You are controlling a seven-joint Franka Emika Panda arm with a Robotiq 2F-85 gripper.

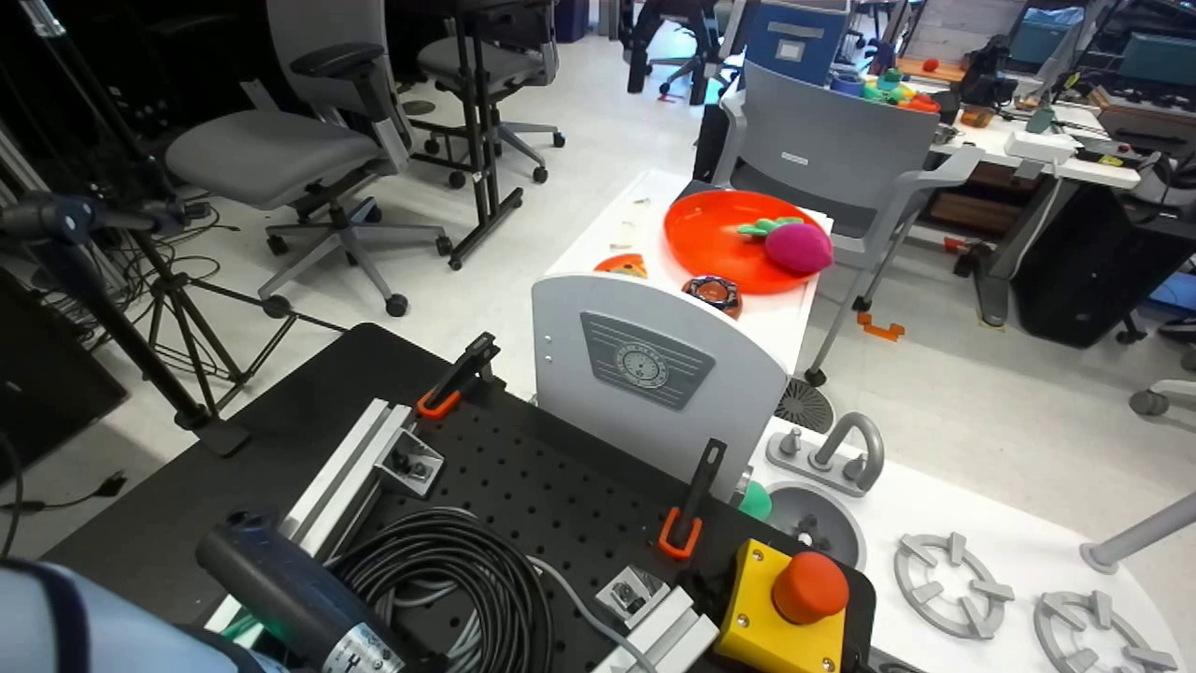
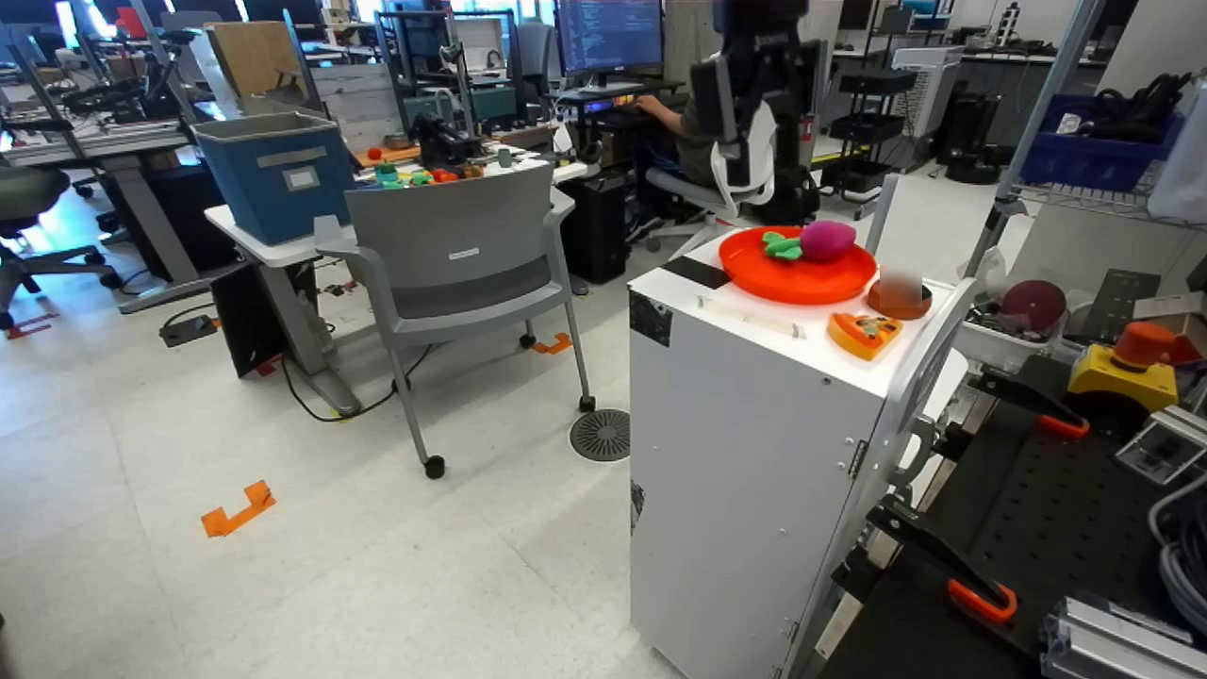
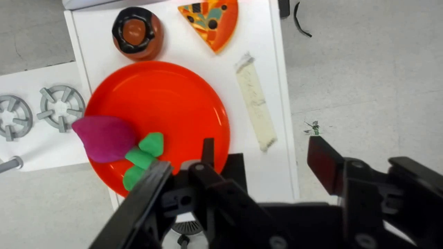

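Note:
High above the white cabinet top, my gripper has its fingers spread well apart, with bare table and floor visible in the gap. In exterior view 1 the gripper (image 1: 667,80) hangs at the top edge, clear of everything below. An orange-red plate (image 3: 174,108) lies flat on the cabinet top. On its left side in the wrist view rests a magenta toy vegetable (image 3: 106,139) with green leaves (image 3: 151,144), partly overhanging the rim. A brown toy donut (image 3: 155,39) with dark icing sits beside the plate, and a toy pizza slice (image 3: 216,25) lies nearby.
A strip of masking tape (image 3: 256,103) sticks to the cabinet top. The upright grey panel (image 1: 650,365) borders the cabinet's near side. A sink (image 1: 813,522) and burner rings (image 1: 953,589) are beyond it. A grey chair (image 2: 464,249) stands close behind.

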